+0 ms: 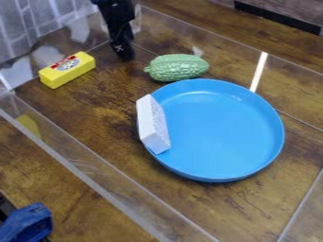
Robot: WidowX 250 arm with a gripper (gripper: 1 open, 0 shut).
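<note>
At the top left the dark gripper (pixel 120 45) hangs over the table, partly cut off by the frame; its fingers are too dark to make out clearly. A yellow box (pixel 66 70) with a red label lies below and left of it. A green bumpy gourd (pixel 177 67) lies below and right of it. A white block (pixel 153 124) rests tilted on the left rim of a large blue plate (pixel 221 132).
A blue object (pixel 25 224) sits at the bottom left corner. Clear plastic edges (pixel 89 165) run along the left side. The wooden table (pixel 89 123) is bare between the yellow box and the plate.
</note>
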